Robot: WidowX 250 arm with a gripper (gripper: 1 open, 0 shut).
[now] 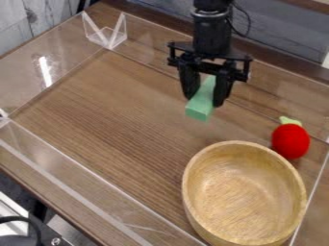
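Note:
My black gripper (207, 77) hangs over the upper middle of the wooden table, shut on a mint-green object (201, 107) that points down and slightly left from between the dark fingers. A red tomato-like object (290, 142) with a pale green top rests at the right. A round tan bowl (244, 205) sits at the lower right, below and right of the gripper, empty.
The wooden table (103, 115) is clear across its left and middle. Clear plastic guards stand at the upper left and left edge. A dark coiled object (18, 233) lies at the lower-left corner, off the tabletop.

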